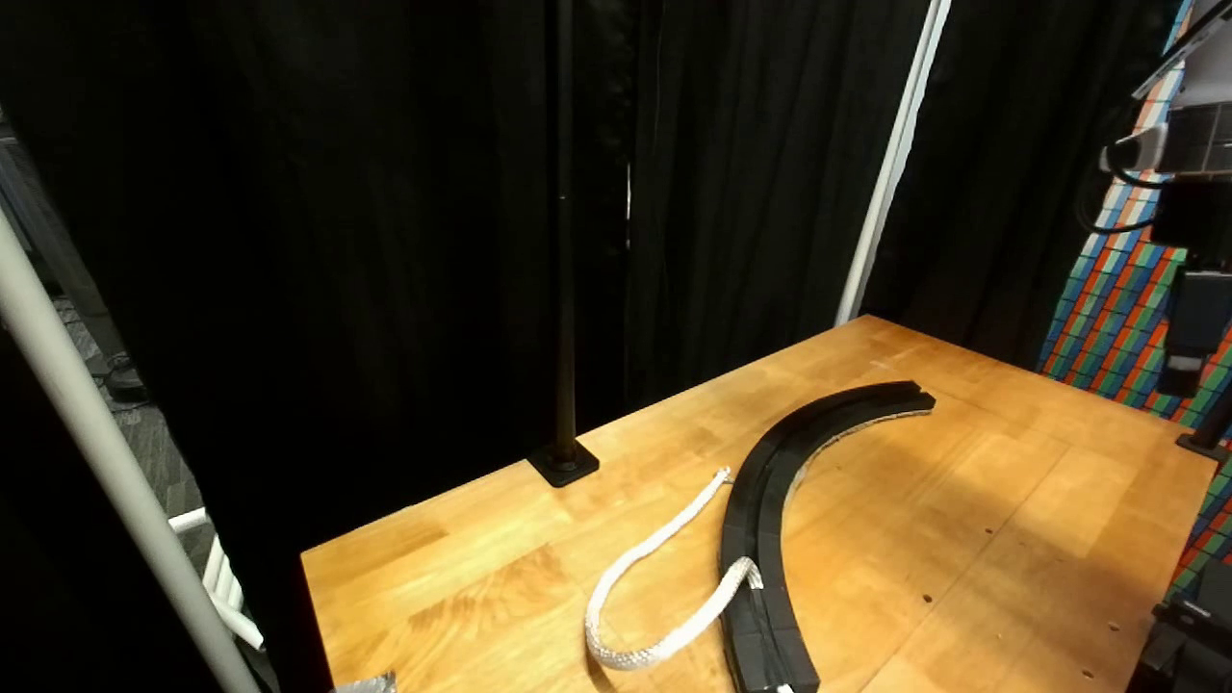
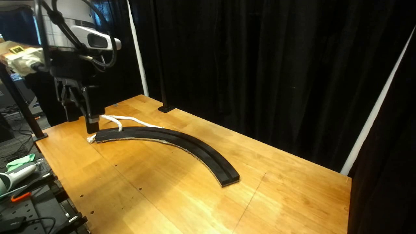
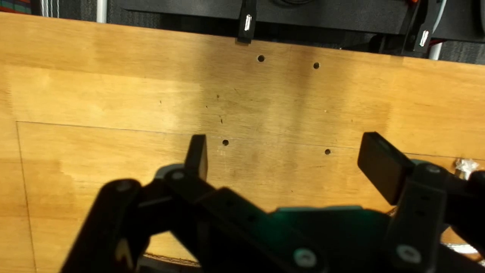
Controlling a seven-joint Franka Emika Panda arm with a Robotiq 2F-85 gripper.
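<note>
A white rope [image 1: 615, 574] lies in a loop on the table, and part of it crosses over the near end of a curved black grooved track [image 1: 748, 510]. In the second exterior view the rope [image 2: 132, 118] is behind the track [image 2: 177, 138], with a frayed white end [image 2: 91, 138] poking out past the track's left end. My gripper is open in the wrist view, its fingers wide apart over bare wood with nothing between them. From the side, my gripper [image 2: 81, 124] hangs above the table at the left.
The wooden table [image 2: 156, 183] is clear in front of the track and to its right. A black post with a square base [image 1: 563, 462] stands at the table's back edge. Dark curtains hang behind.
</note>
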